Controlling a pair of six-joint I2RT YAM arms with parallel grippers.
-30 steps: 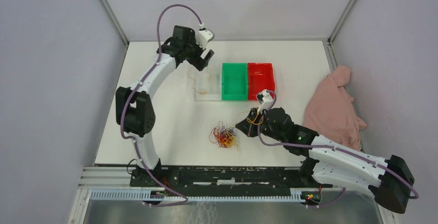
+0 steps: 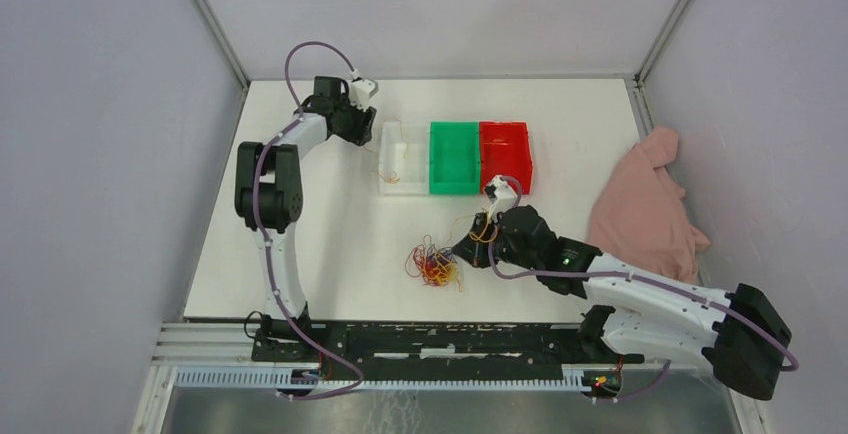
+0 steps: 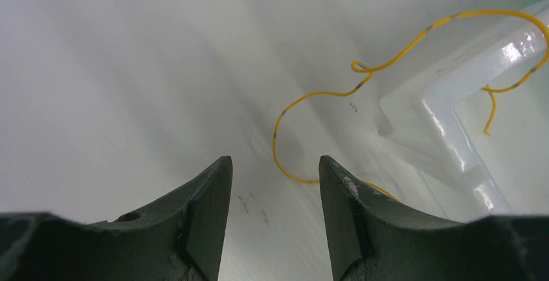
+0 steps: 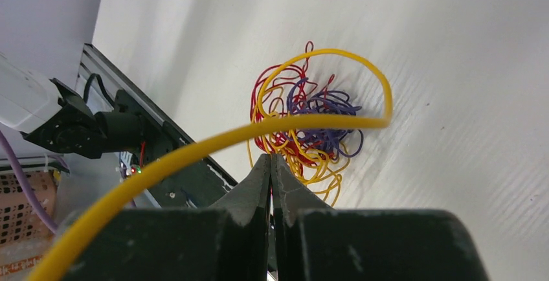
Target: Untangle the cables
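A thin yellow cable (image 3: pixel 274 137) lies on the table just left of the white bin (image 3: pixel 463 155) and runs over its corner. My left gripper is part open above it, the cable running between its fingertips. A tangle of red, purple and yellow cables (image 2: pixel 433 265) lies front centre. My right gripper is shut above and right of that tangle; a yellow cable (image 4: pixel 194 151) loops across close in front of its wrist camera and around the wrist in the top view. Whether a cable is pinched in its fingertips is unclear.
Green (image 2: pixel 454 158) and red (image 2: pixel 504 154) bins adjoin the white one. A pink cloth (image 2: pixel 645 214) lies at the right edge. The table's centre left and back right are mostly clear.
My left gripper moved left and down from above the white bin. My right gripper has shifted slightly left.
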